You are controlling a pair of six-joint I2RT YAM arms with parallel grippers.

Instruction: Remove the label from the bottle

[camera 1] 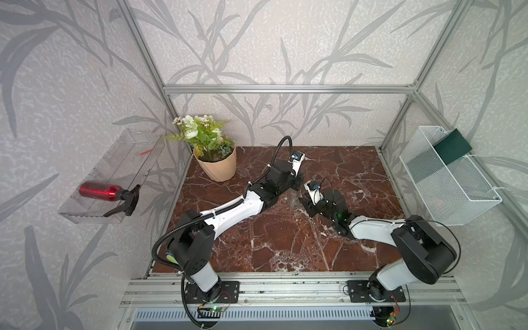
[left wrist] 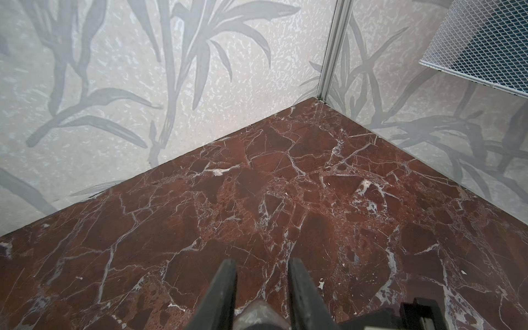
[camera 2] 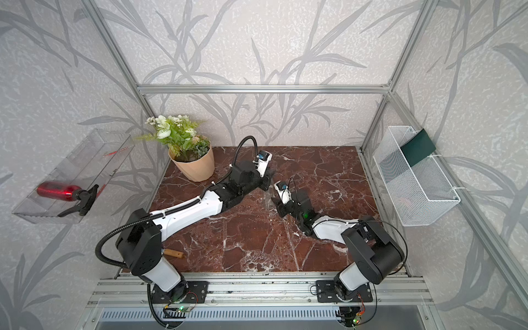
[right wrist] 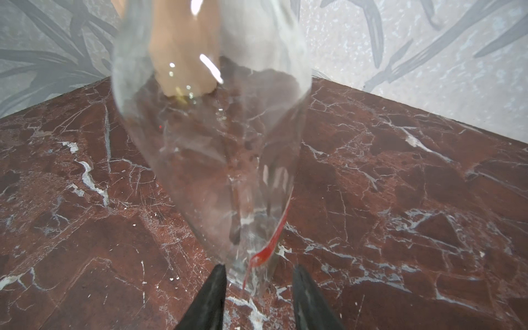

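A clear plastic bottle [right wrist: 220, 143] hangs tilted before my right gripper, its lower end narrow in the right wrist view. A red strip [right wrist: 267, 250], seemingly part of its label, runs along that lower end. The label's transparent extent is hard to make out. My right gripper is open, its fingertips on either side of the low end in the picture; contact cannot be judged. In the left wrist view my left gripper is shut on a rounded greyish part of the bottle. From above, both grippers meet near the table's middle, the left one farther back.
A flower pot [camera 1: 221, 166] stands at the back left. A clear bin [camera 1: 90, 211] on the left wall holds a red bottle [camera 1: 99, 190]; a white mesh basket [camera 1: 467, 204] hangs on the right. A wooden handle [camera 2: 173, 253] lies near the left base. The back right is clear.
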